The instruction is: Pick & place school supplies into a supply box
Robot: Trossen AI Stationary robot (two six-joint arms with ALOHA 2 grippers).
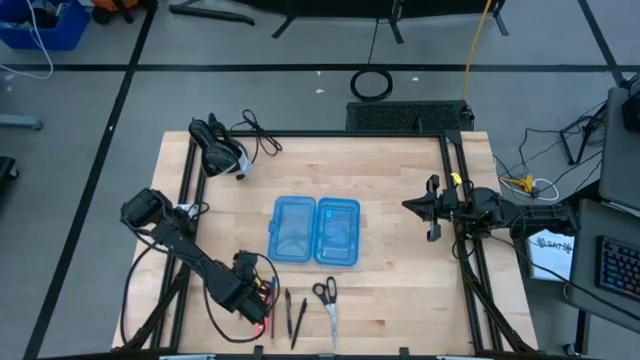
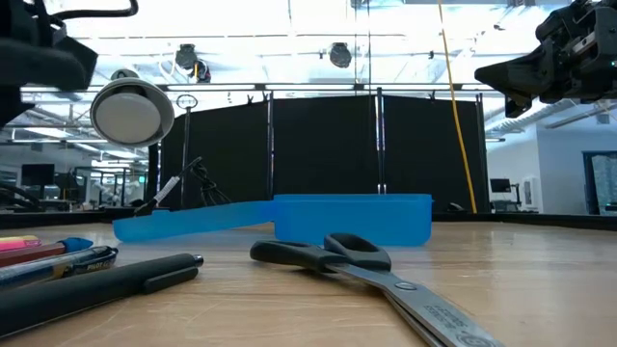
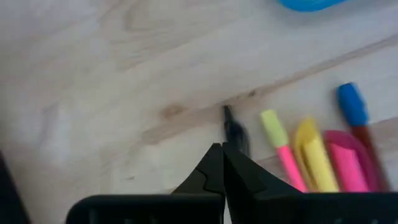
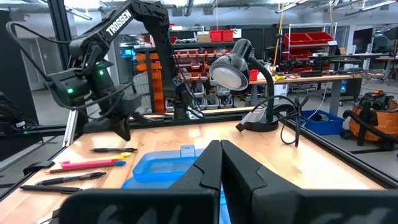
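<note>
My left gripper is shut with nothing between its fingers. Behind its tips in the left wrist view lies a black-tipped pen [image 3: 236, 135] on the table. To the right of the pen are a pink pencil with a pale eraser [image 3: 283, 149], a yellow highlighter [image 3: 315, 155], a pink highlighter [image 3: 348, 163] and a blue-capped brown pencil [image 3: 354, 109]. The blue supply box [image 1: 337, 232] is open and empty at the table's centre. Dark pens [image 1: 299, 325] and scissors [image 1: 327, 295] lie in front of it. My right gripper is shut and empty, right of the box.
A desk lamp [image 4: 233, 71] stands at the back left corner of the table. Black frame rails [image 1: 460, 200] run along both sides. Bare wood [image 1: 390, 290] is free right of the scissors and around the box.
</note>
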